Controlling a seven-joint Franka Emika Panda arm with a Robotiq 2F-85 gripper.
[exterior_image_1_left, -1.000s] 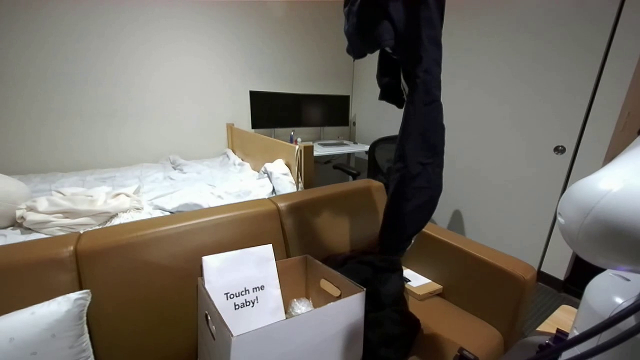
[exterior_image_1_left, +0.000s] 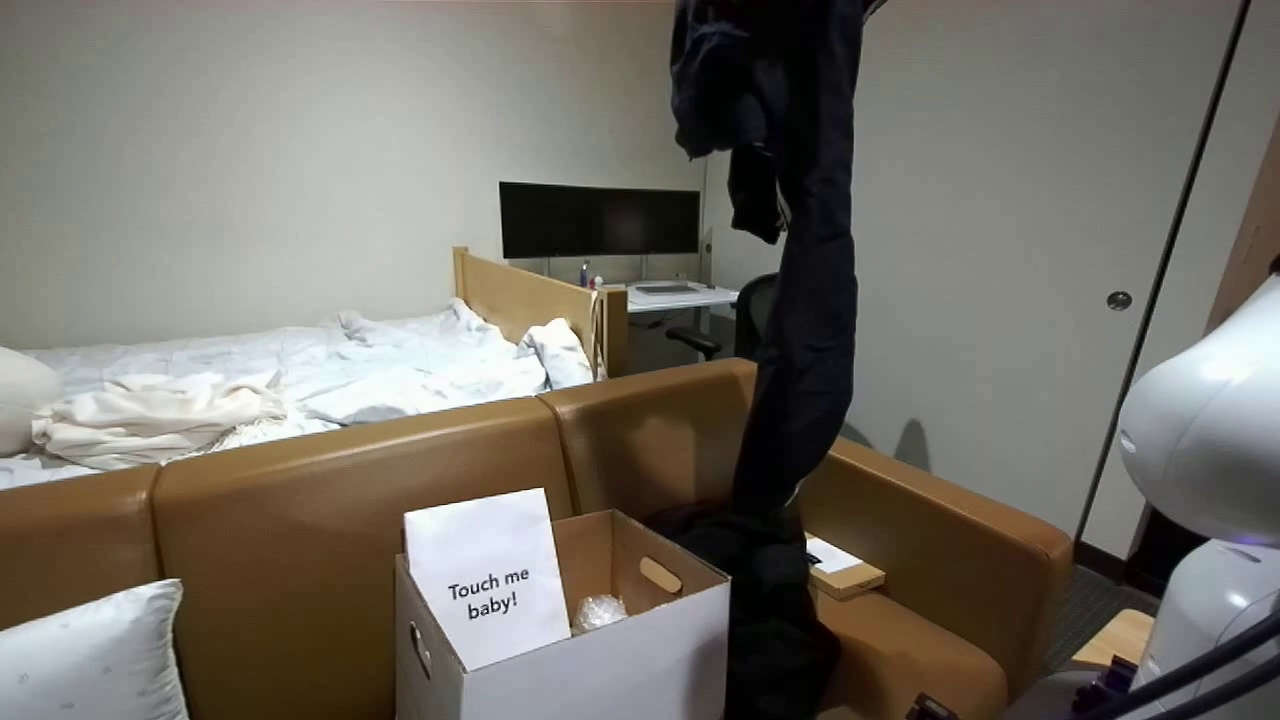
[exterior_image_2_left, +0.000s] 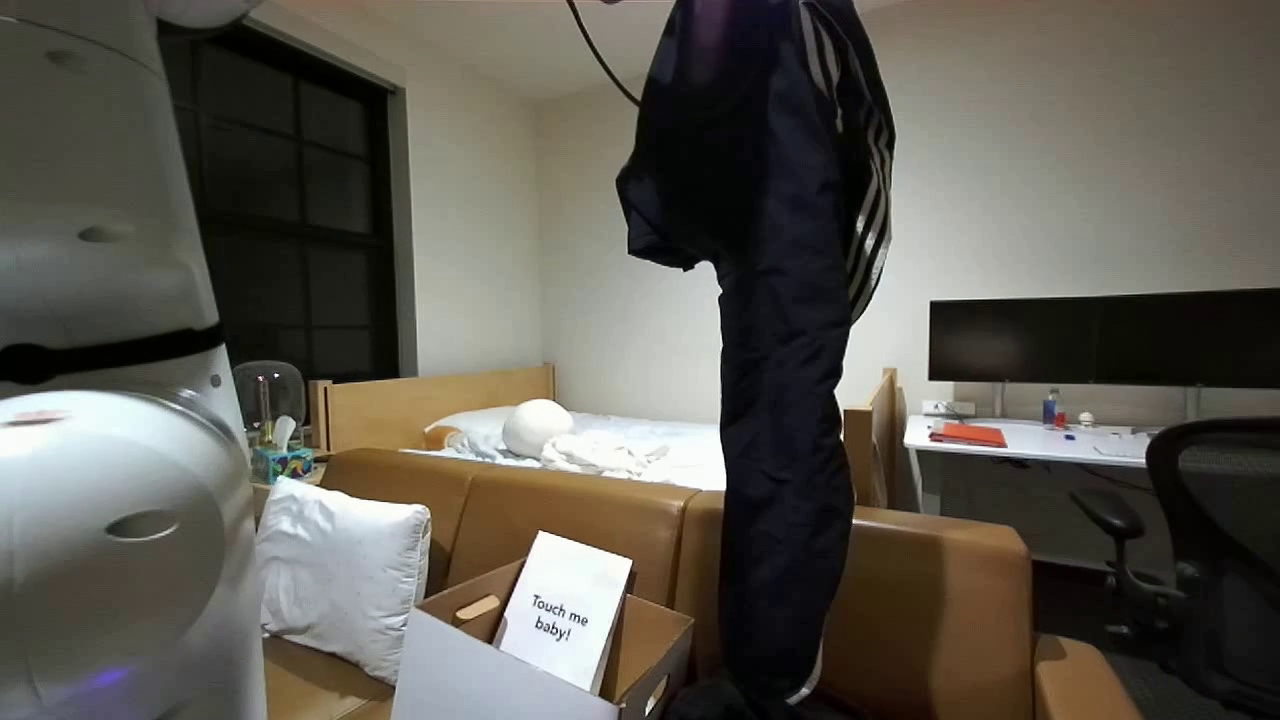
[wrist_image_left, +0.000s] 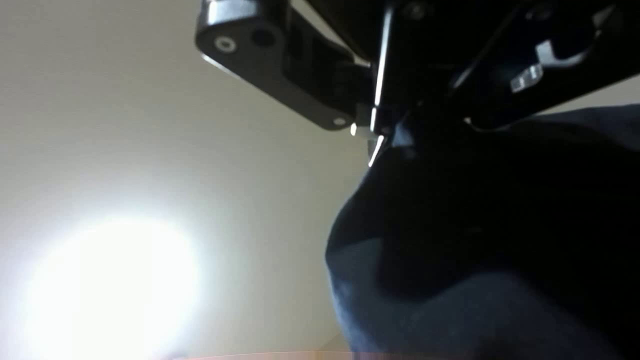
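Dark navy track pants (exterior_image_2_left: 782, 360) with light stripes down the side hang from above the top edge of both exterior views. In the wrist view my gripper is shut on a fold of the dark cloth (wrist_image_left: 384, 282), which drapes down from the fingertips; both exterior views leave the gripper out. One trouser leg reaches down to a dark cloth heap (exterior_image_1_left: 768, 600) on the sofa, right of the box; whether they are touching I cannot tell.
A white-sided cardboard box (exterior_image_1_left: 600, 672) bears a "Touch me baby!" sign (exterior_image_1_left: 488, 576) and holds some bubble wrap (exterior_image_1_left: 599, 613). Behind it rises the brown sofa's back (exterior_image_1_left: 360, 492). A flat small box (exterior_image_1_left: 846, 578) lies on the right seat, and a white pillow (exterior_image_2_left: 345, 576) sits left.
The hanging pants have shifted left and slightly down in exterior view 1. The box, sign and dark heap look unmoved.
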